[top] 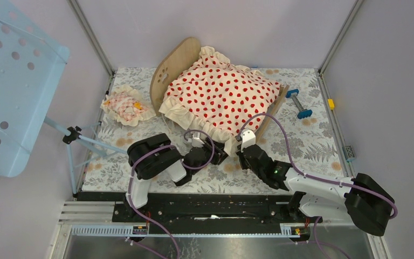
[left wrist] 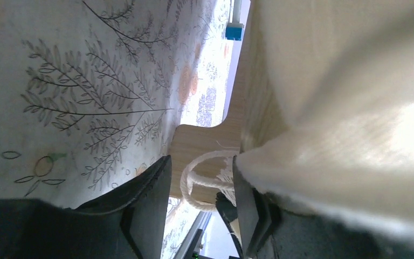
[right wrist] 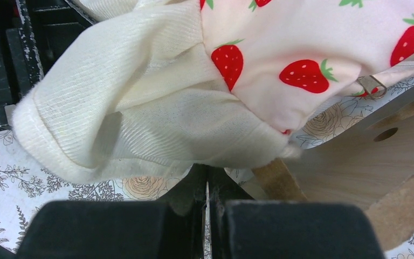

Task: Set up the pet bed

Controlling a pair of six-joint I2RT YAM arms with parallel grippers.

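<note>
The strawberry cushion [top: 223, 94] with cream frill [right wrist: 102, 91] lies over the wooden bed [top: 175, 65]. At its near edge, my left gripper stands part open; a white rope loop [left wrist: 191, 197] and wood [left wrist: 188, 140] show beyond and between its fingertips, with cream fabric close against the right finger. Whether it grips anything is not visible. My right gripper is shut under the cream corner, beside the wooden board [right wrist: 388, 162]; its tips are partly hidden by fabric.
A frilled pink checked pad [top: 124, 102] lies at the left. A blue dumbbell-shaped object [top: 303, 112] lies at the right. A light-blue perforated panel [top: 16, 97] on a stand fills the far left. Patterned surface shows around the bed.
</note>
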